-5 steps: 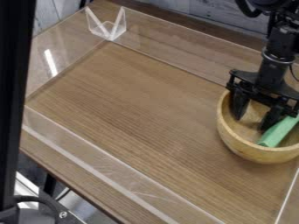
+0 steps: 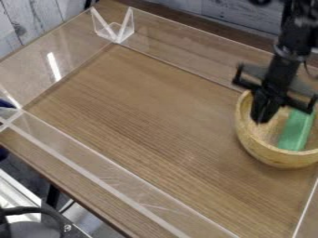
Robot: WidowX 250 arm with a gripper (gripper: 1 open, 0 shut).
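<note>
A wooden bowl sits at the right of the wooden table, with a green object lying inside it on the right. The gripper reaches down from the upper right over the bowl's back-left part. It is blurred, so its fingers and anything between them are unclear.
The wooden table is clear across its middle and left. A clear plastic piece stands near the back left, and clear edging runs along the sides. Dark hardware is at the lower-left corner.
The gripper has risen a little within the bowl area and is now blurred. The bowl has shifted slightly, and more of the green object shows.
</note>
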